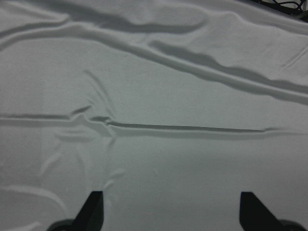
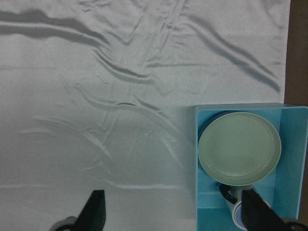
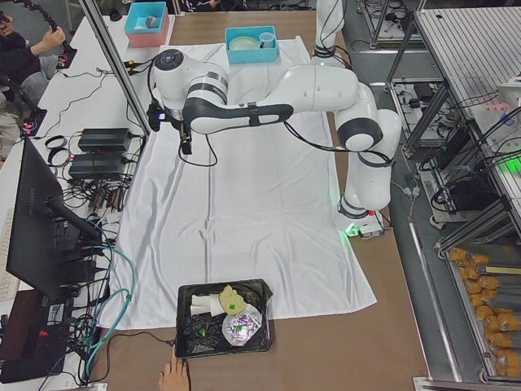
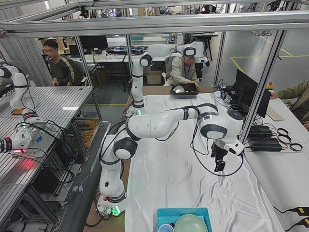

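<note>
My left gripper hangs open over the empty white cloth [image 1: 159,86]. My right gripper is open too, its fingers framing cloth and the edge of a blue bin [image 2: 290,149]. That bin holds a pale green plate [image 2: 239,147] and a cup with a dark handle, partly behind a finger. At the other end of the cloth sits a black tray [image 3: 187,322] with a yellow item [image 3: 232,301], a foil-covered round item [image 3: 242,330] and white pieces [image 3: 203,305].
Monitor [image 3: 32,228], cables and black boxes line one side of the cloth. A metal bench [image 4: 48,101] stands on the other side, beyond a gap. The middle of the cloth is clear. A person's hand [image 3: 173,376] is at the edge near the black tray.
</note>
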